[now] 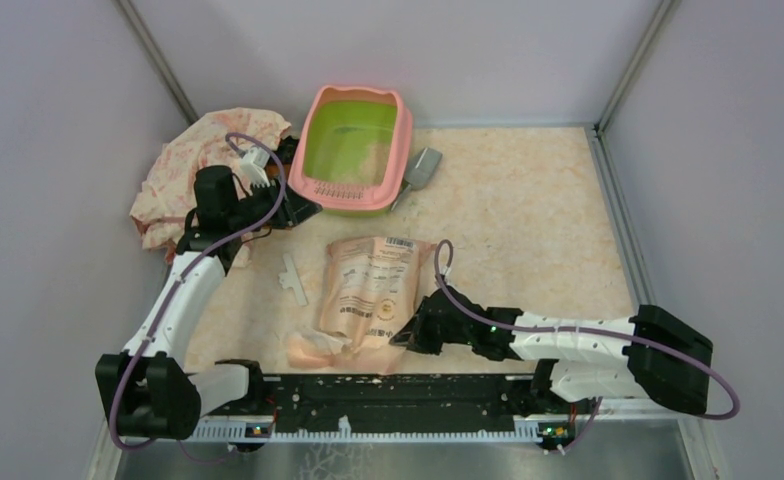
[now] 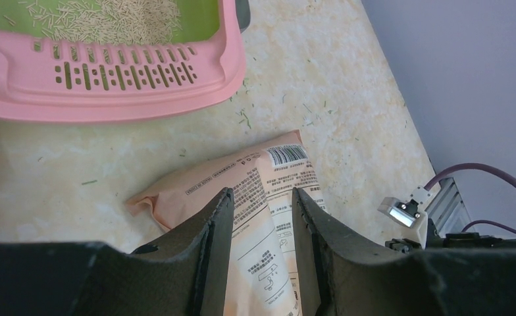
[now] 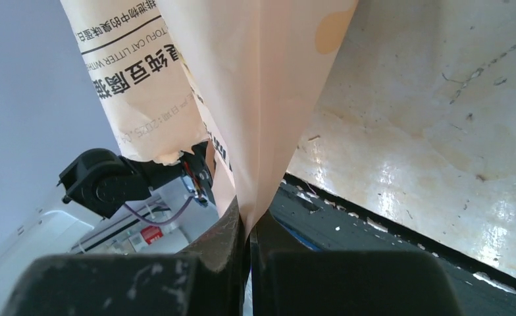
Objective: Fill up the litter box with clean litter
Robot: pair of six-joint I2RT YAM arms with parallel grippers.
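Note:
A paper litter bag (image 1: pixel 368 280) lies flat in the table's middle, its near end crumpled at the front edge. My right gripper is shut on a fold of that end, which rises from between its fingers in the right wrist view. My left gripper is part open with nothing between its fingers, above the bag's far end, near the litter box. The pink litter box (image 1: pixel 398 140), with a green base and some pellets in it, stands at the back.
A grey scoop (image 1: pixel 423 168) lies right of the box. A patterned cloth (image 1: pixel 168 190) is heaped at back left. A white strip (image 1: pixel 292 280) lies left of the bag. The table's right half is clear.

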